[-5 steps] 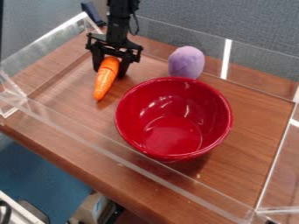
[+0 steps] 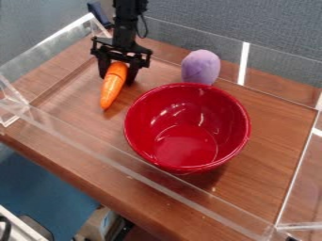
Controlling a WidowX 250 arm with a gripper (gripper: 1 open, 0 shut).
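My black gripper (image 2: 119, 58) is lowered at the back left of the wooden table, over the upper end of an orange toy carrot (image 2: 113, 84). The carrot lies with its tip toward the front. The fingers straddle its top end; whether they press on it is unclear. A large red bowl (image 2: 186, 128) stands to the right and front of the carrot. A purple eggplant-like toy (image 2: 201, 67) sits behind the bowl.
Clear low walls (image 2: 291, 188) edge the table (image 2: 113, 169). The bare wood lies to the left and front of the bowl and at the far right.
The gripper has shifted very slightly at the carrot's top end; the carrot, bowl and purple toy look unmoved.
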